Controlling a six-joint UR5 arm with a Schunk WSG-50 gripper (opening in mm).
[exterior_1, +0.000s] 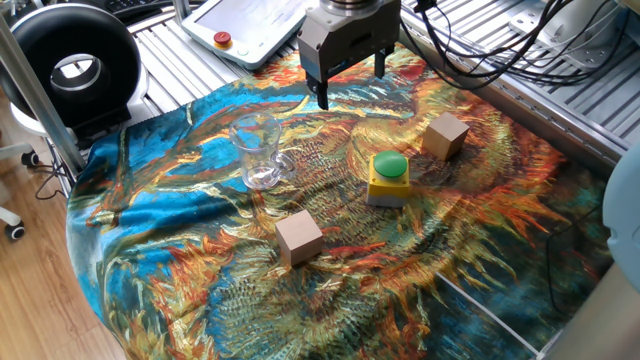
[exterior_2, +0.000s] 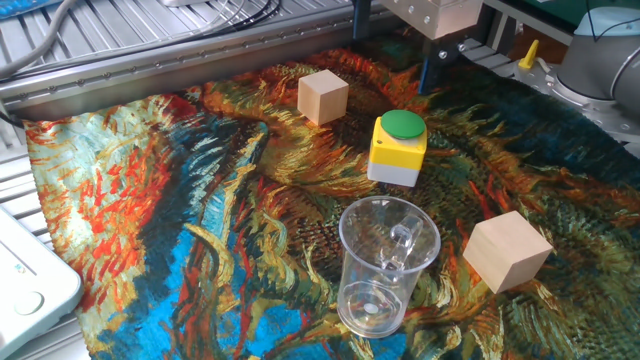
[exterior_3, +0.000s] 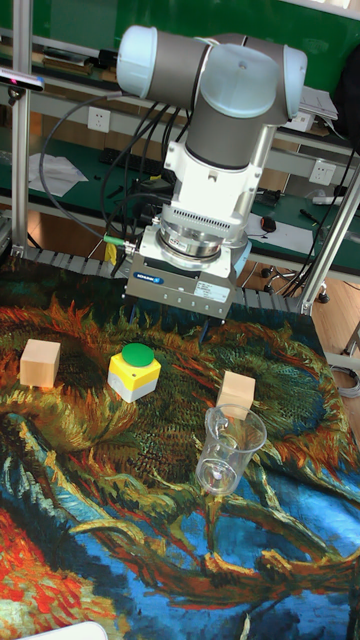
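My gripper (exterior_1: 351, 84) hangs above the cloth with its two fingers wide apart and nothing between them; it is open. A yellow and grey box with a green push button (exterior_2: 404, 124) stands on the cloth. An empty clear plastic cup (exterior_2: 372, 285) with a handle stands upright. One wooden cube (exterior_1: 299, 238) lies beside the cup, and a second wooden cube (exterior_1: 444, 136) lies on the other side of the button box. In exterior view 3, the near cube (exterior_3: 236, 394) is partly behind the cup (exterior_3: 230, 453). My gripper touches none of these.
A patterned, slightly wrinkled cloth (exterior_1: 190, 270) covers the table. A tablet-like panel with a red knob (exterior_1: 222, 40) lies at the back edge. Black cables (exterior_1: 490, 70) hang beside the metal rail. Cloth in front of the cup is clear.
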